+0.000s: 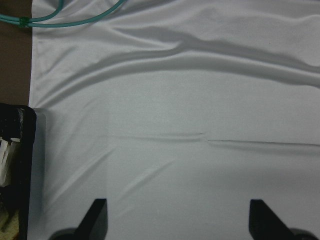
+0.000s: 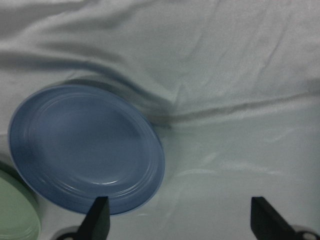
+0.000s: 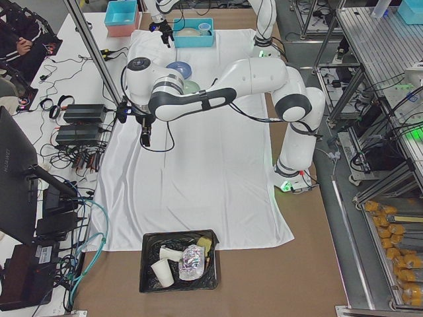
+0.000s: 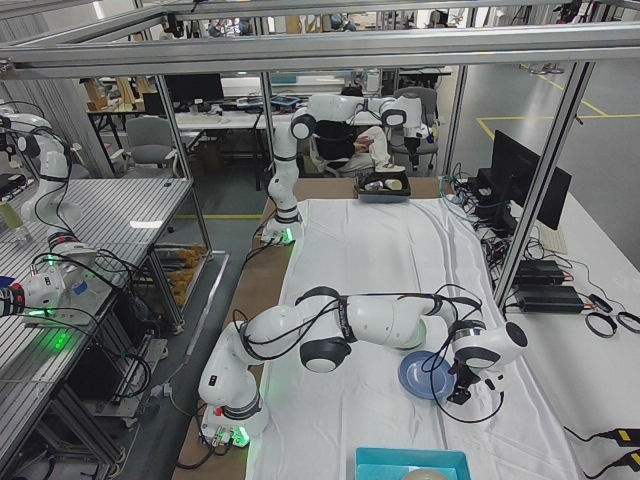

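A blue plate (image 2: pixel 86 145) and a green plate (image 2: pixel 12 210) rest on the white cloth below my right gripper, which stands open and empty. My left gripper is open above bare cloth, near the black lined bin (image 3: pixel 149 264). The bin holds white cups (image 3: pixel 162 272), a crumpled silver wrapper (image 3: pixel 192 262) and a yellow item (image 3: pixel 205 244). In the camera right view both arms hold their grippers raised over the table's right side.
A light blue box (image 4: pixel 410 458) with bowls and a cup stands at the far end from the bin. The middle cloth (image 3: pixel 185 172) is clear. A monitor (image 3: pixel 16 178), cables and metal posts line the side.
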